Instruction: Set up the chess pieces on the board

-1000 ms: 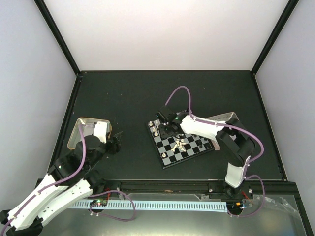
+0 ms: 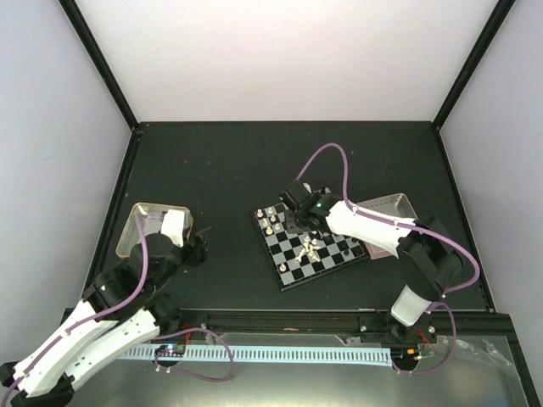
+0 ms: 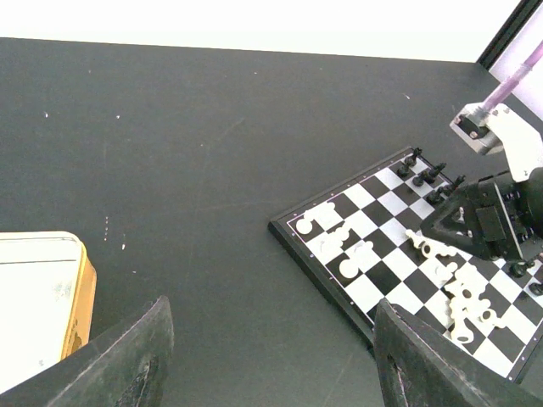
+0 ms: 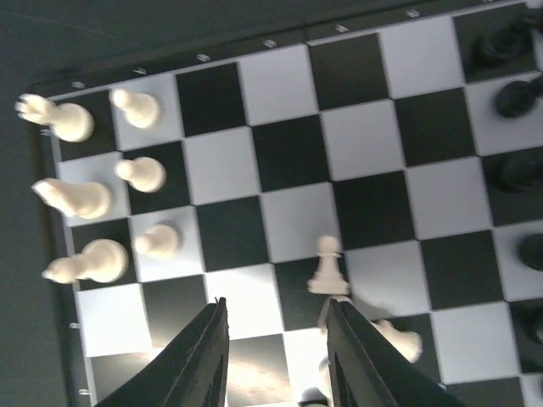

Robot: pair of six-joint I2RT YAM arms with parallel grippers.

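Note:
The chessboard (image 2: 297, 263) lies right of centre. In the right wrist view white pieces, some upright, some tilted-looking, stand along the left ranks, like the pawn (image 4: 154, 242); a white pawn (image 4: 327, 264) is near the middle, beside other white pieces lying in a heap. Black pieces (image 4: 517, 99) line the opposite side. My right gripper is open above the board, its fingers apart with board squares between them. My left gripper hangs away from the board on the left, fingers apart, nothing between them.
A tray (image 2: 153, 207) sits at the left near my left arm, another (image 2: 392, 205) right of the board, partly under the right arm. The table behind the board and between left tray and board is clear.
The right arm has shifted to the right, its gripper moving from the board's left side toward its middle. The left arm looks unchanged.

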